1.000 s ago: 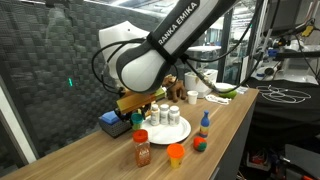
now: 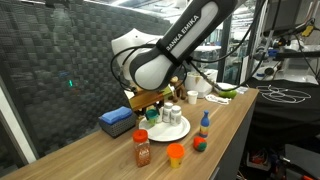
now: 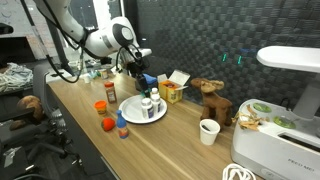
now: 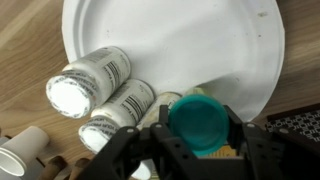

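My gripper (image 2: 151,111) is shut on a green-capped container, whose cap (image 4: 198,124) fills the space between the fingers in the wrist view. The held container is over the white plate (image 4: 180,35), near its edge; whether its base touches the plate cannot be told. Beside it on the plate, white bottles stand grouped, among them one white bottle (image 4: 88,82) and another white bottle (image 4: 116,113). The gripper hides most of the container's body.
Near the plate are a red-lidded jar (image 2: 141,148), an orange cup (image 2: 176,153), a tomato (image 2: 200,143) and a blue bottle (image 2: 204,125). Behind stand a dark blue box (image 2: 117,121), a plush moose (image 3: 214,100) and a white mug (image 3: 209,131). The wood tabletop at front left is clear.
In exterior view 1 my gripper has moved right with the green-capped container, from the plate's left side to over the plate near the white bottles.
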